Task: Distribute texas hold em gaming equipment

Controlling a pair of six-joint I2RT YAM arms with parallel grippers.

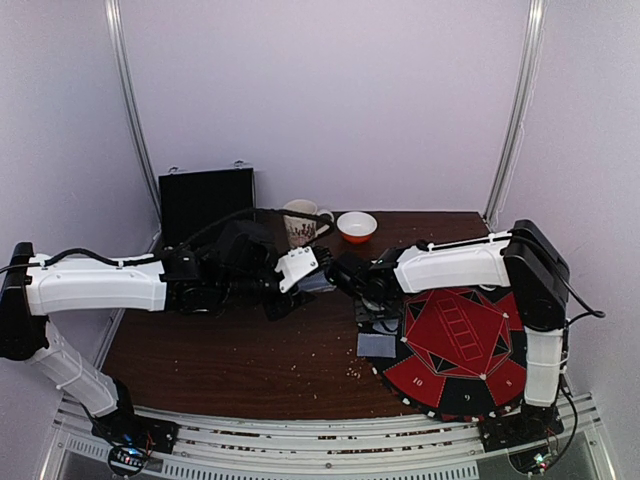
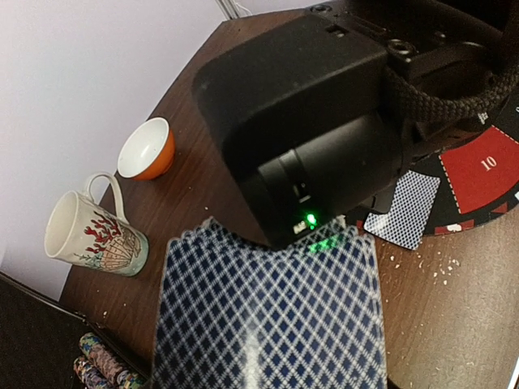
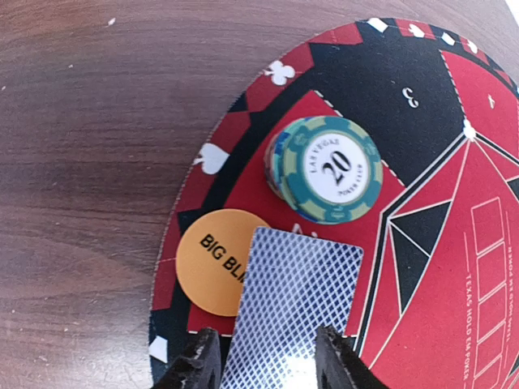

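My left gripper is shut on a deck of blue checked cards, held above the table; its fingers are hidden in the left wrist view. Close by the deck, in the top view, is the right arm's end, and in the left wrist view its dark body covers the deck's far edge. The right gripper stands open, its fingers apart. Below them a checked card lies on the round mat, partly over the orange BIG BLIND disc. A chip stack sits beside it.
Another card lies at the mat's left edge. A patterned mug, an orange bowl and an open black case stand at the back. The front left table is clear.
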